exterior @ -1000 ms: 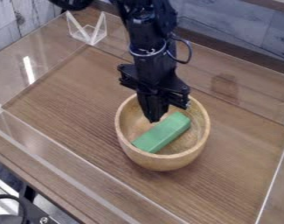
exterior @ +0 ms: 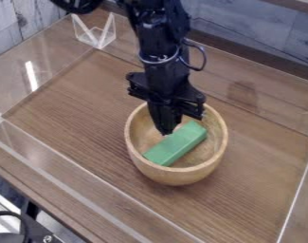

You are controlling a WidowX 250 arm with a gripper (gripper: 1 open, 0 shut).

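Observation:
A light wooden bowl (exterior: 194,167) sits right of the tray's middle, with a green rectangular block (exterior: 171,149) lying in it at a slant. My black gripper (exterior: 167,126) hangs from above with its lower end over the back part of the bowl, just behind the block. Its fingertips are dark and overlap, so whether it is open or shut is unclear.
The wooden floor of the tray (exterior: 62,133) is clear to the left and right of the bowl. Grey walls stand along the back left, and dark cables show at the lower left corner.
My gripper has shifted slightly to the left over the bowl. The block and bowl look nearly the same.

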